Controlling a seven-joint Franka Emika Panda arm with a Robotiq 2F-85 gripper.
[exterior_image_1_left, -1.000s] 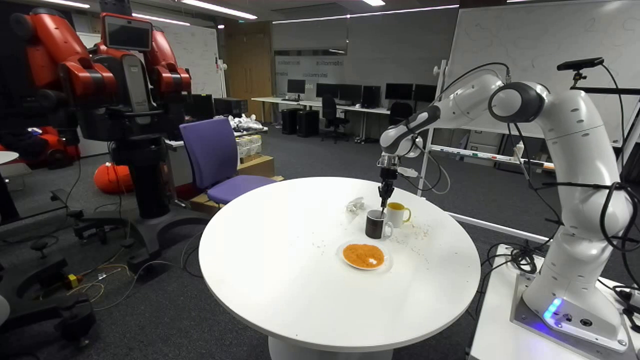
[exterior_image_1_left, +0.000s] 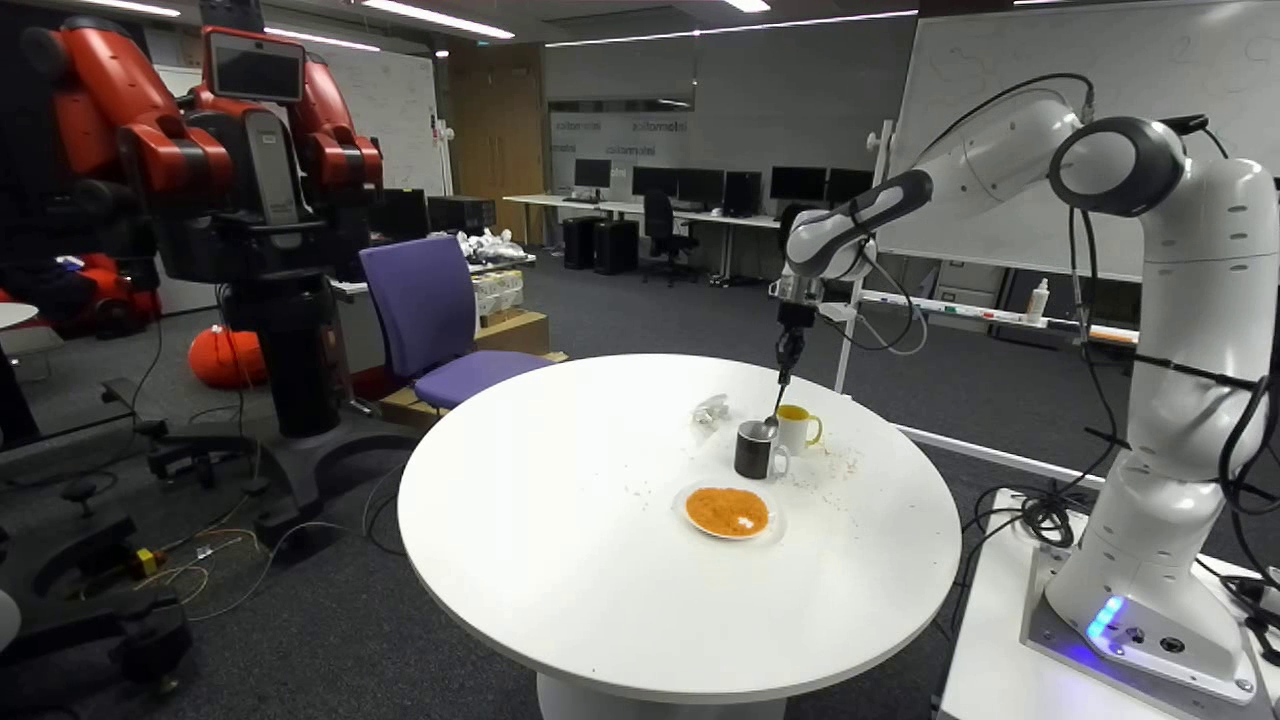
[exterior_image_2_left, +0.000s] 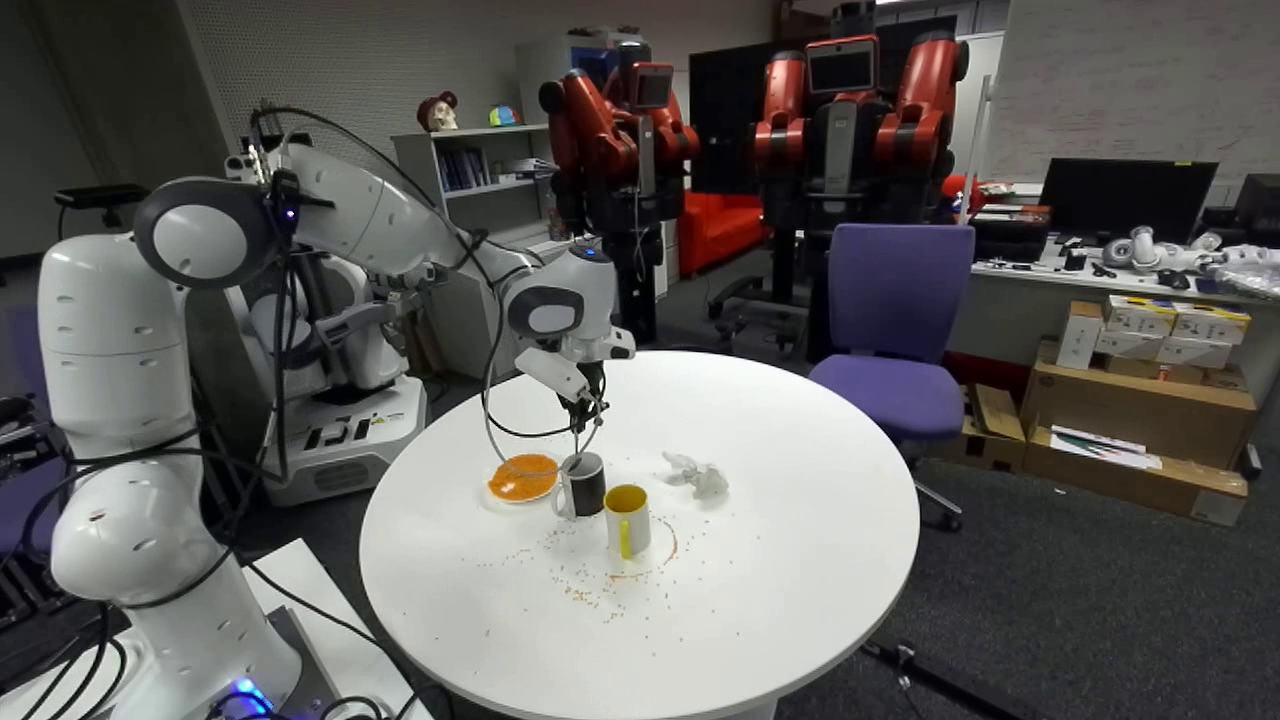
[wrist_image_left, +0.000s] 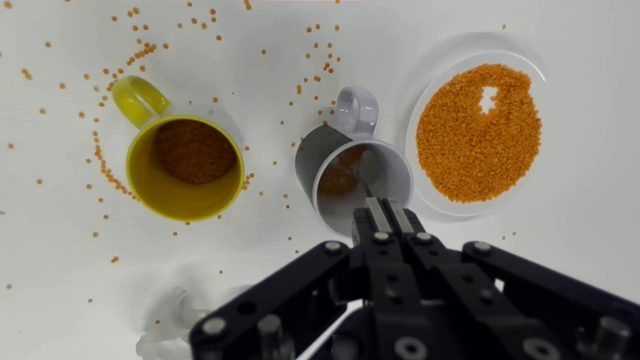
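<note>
My gripper is shut on the thin handle of a spoon (wrist_image_left: 367, 189), just above the dark mug (wrist_image_left: 307, 157) with the white inside. In exterior view 1 the spoon (exterior_image_1_left: 773, 420) slants down from the gripper (exterior_image_1_left: 786, 366), its bowl at the mug's mouth. Some orange grains show at the bottom of this mug. To its left in the wrist view stands the yellow-lined mug (wrist_image_left: 186, 207), holding a layer of orange grains. A white plate (wrist_image_left: 412, 141) heaped with orange grains (wrist_image_left: 474, 144) lies on the other side.
Loose orange grains are scattered on the round white table (exterior_image_1_left: 540, 516), mostly around the mugs. Crumpled clear plastic (exterior_image_2_left: 696, 475) lies close by. Much of the tabletop is clear. A purple chair (exterior_image_2_left: 900, 324) stands beyond the table edge.
In exterior view 1 my gripper has risen and shifted right, and more of the spoon shows below it. The dark mug has shifted very slightly right.
</note>
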